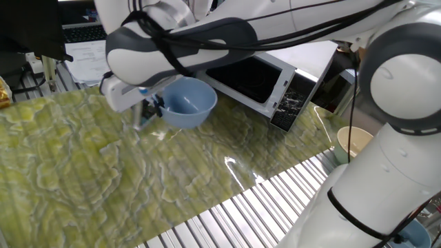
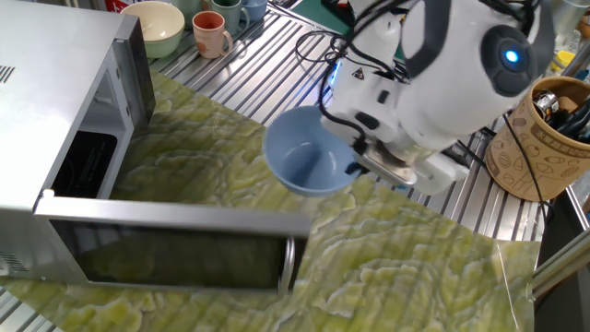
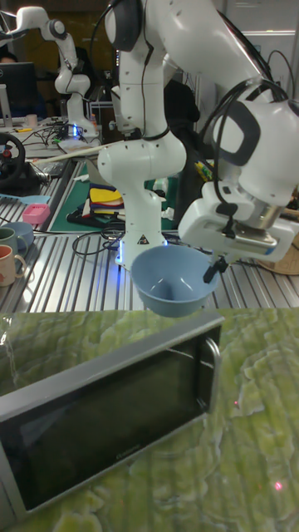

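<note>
Held by its rim, a blue bowl (image 2: 304, 157) hangs upright above the green marbled mat, its inside empty. My gripper (image 2: 356, 168) is shut on the bowl's edge, on the side away from the microwave; in the third exterior view the gripper (image 3: 215, 268) grips the bowl (image 3: 168, 282) at its right rim. The microwave (image 2: 55, 101) has its door (image 2: 175, 244) swung wide open, with the dark cavity showing. In the first exterior view the bowl (image 1: 189, 103) appears just in front of the microwave opening (image 1: 251, 77).
Cups such as an orange mug (image 2: 211, 35) and a pale green bowl (image 2: 157, 28) stand behind the microwave. A brown utensil holder (image 2: 530, 152) is at the right. The open door juts across the mat (image 2: 406, 267), which is otherwise clear.
</note>
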